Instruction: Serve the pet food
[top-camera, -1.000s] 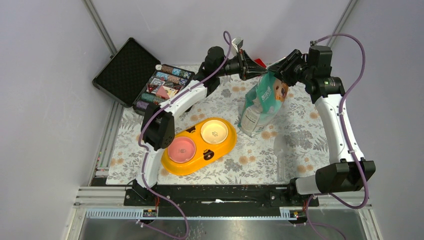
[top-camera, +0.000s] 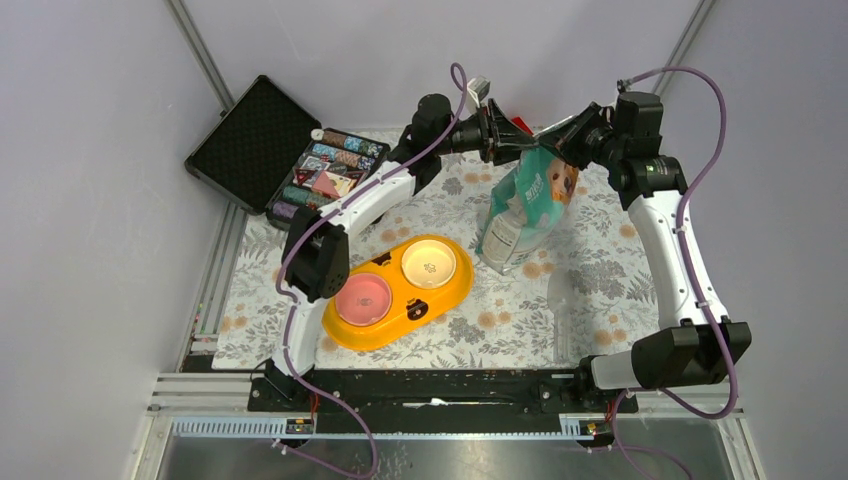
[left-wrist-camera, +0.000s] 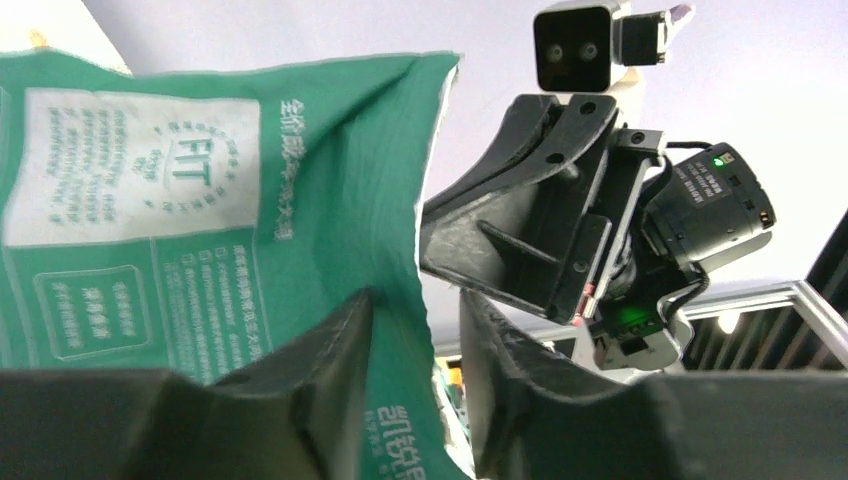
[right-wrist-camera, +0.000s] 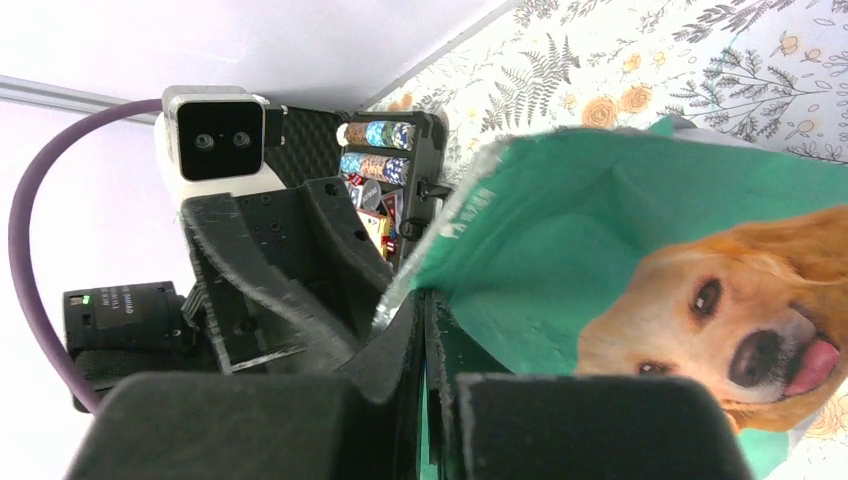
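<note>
The teal pet food bag (top-camera: 527, 205) stands upright on the cloth, its top between my two grippers. In the left wrist view its printed back wall (left-wrist-camera: 200, 220) fills the left side. My left gripper is part open, with the bag's top edge running between its separated fingers. My right gripper is shut, its fingertips against the green film near the rim; whether film is pinched there is hidden. A yellow feeder (top-camera: 400, 317) holds a pink bowl (top-camera: 363, 299) and a cream bowl (top-camera: 429, 263), both empty. A clear scoop (top-camera: 561, 310) lies right of the feeder.
An open black case (top-camera: 253, 143) with rolls and cards sits at the back left, beneath and beyond my left arm. Something red (top-camera: 521, 124) shows behind the bag. Patterned cloth (top-camera: 480, 335) is bare between feeder and scoop.
My left gripper's fingers have spread apart at the bag's top and shifted slightly. The right arm, bag, feeder and scoop look nearly the same.
</note>
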